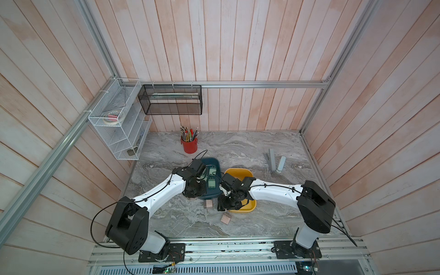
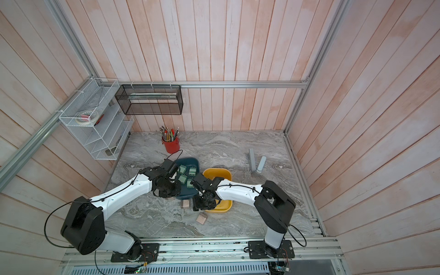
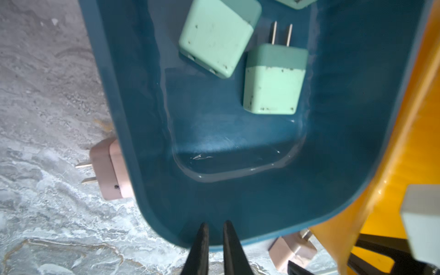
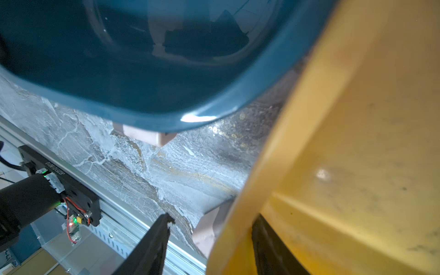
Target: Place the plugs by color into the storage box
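Several green plugs (image 3: 275, 84) lie in the teal box (image 1: 210, 197). On the table by the box's front lie pink plugs: one at its left wall (image 3: 112, 169), one before its front edge (image 1: 209, 204), and a third (image 1: 226, 217) nearer the table's front. My left gripper hovers at the teal box's front wall, its fingers narrowly apart and empty. Over the front left corner of the yellow box (image 1: 251, 206), my right gripper is open wide, nothing held. A pink plug (image 4: 208, 231) shows between its fingers, beyond the rim. The right arm hides part of the yellow box's inside.
The two boxes stand close side by side, and both arms crowd together above them. Behind them is a red pen cup (image 1: 189, 145). Grey and pale blue pieces (image 1: 272, 160) lie at the back right. Table at the right is clear.
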